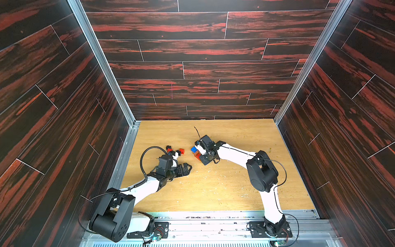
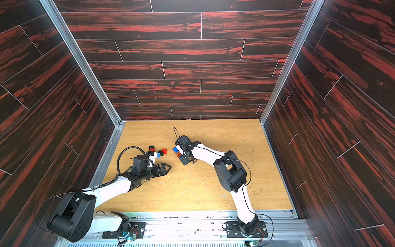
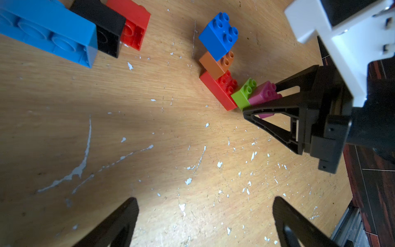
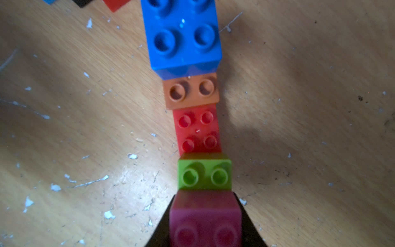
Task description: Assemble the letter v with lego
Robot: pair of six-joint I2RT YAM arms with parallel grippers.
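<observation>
A row of bricks runs across the table centre: blue (image 3: 218, 37), orange (image 3: 214, 63), red (image 3: 218, 90), green (image 3: 242, 95) and pink (image 3: 265, 92). My right gripper is shut on the pink brick at the near end of this row, beside the green one. Whether the bricks are joined is unclear. My left gripper is open over bare table to the left of the row, with nothing between its fingers.
Light blue (image 3: 49, 35), black (image 3: 107, 30) and red (image 3: 133, 22) bricks lie in a group left of the row. The wooden tabletop (image 1: 226, 189) is clear at the front and right, with walls around it.
</observation>
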